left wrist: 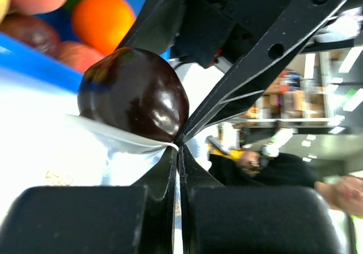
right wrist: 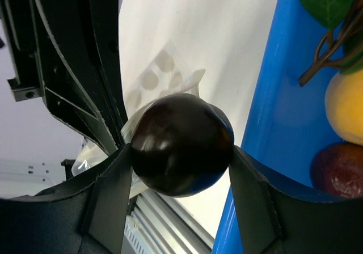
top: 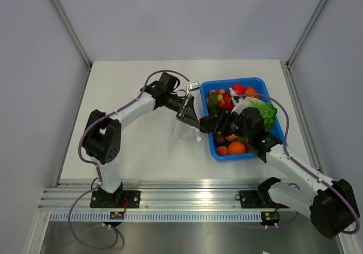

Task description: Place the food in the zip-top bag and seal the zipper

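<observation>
A dark, glossy eggplant-like item (right wrist: 180, 143) is gripped by my right gripper (top: 212, 122), held at the mouth of the clear zip top bag (top: 186, 134). My left gripper is shut on the bag's rim (left wrist: 122, 135), which runs just below the dark item in the left wrist view. In the right wrist view the item covers much of the bag's opening, so how far inside it sits is unclear.
A blue bin (top: 249, 156) of mixed produce, with oranges (left wrist: 102, 21), leafy greens and other fruit, stands right of the bag. The white table is clear on the left.
</observation>
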